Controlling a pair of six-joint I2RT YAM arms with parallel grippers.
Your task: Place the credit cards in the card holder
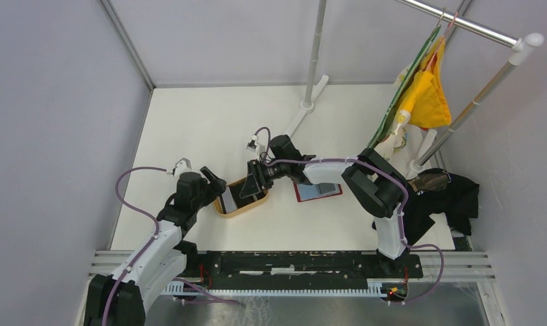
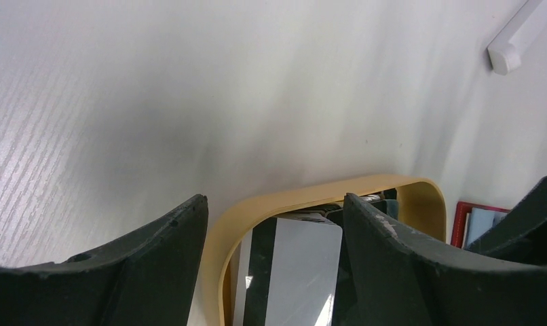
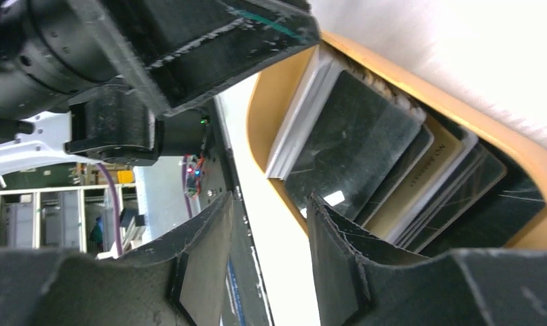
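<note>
A tan oval tray (image 1: 242, 212) holds several cards on edge. In the left wrist view a pale card (image 2: 303, 272) faces up beside dark ones. A black card (image 3: 355, 132) leads the row in the right wrist view. My left gripper is open at the tray's left end, its fingers apart with no card visibly held. Over the tray's right part, my right gripper stands open, the tray wall showing beyond its fingers and nothing gripped. A red-edged, pale-blue flat item (image 1: 318, 191), perhaps the card holder, lies right of the tray, partly under the right arm.
A white rack foot (image 1: 298, 121) stands behind the right gripper. Yellow and green items (image 1: 425, 92) hang at the right, above a dark cloth (image 1: 454, 204). Bare table lies behind and in front of the tray. The two grippers are close together over it.
</note>
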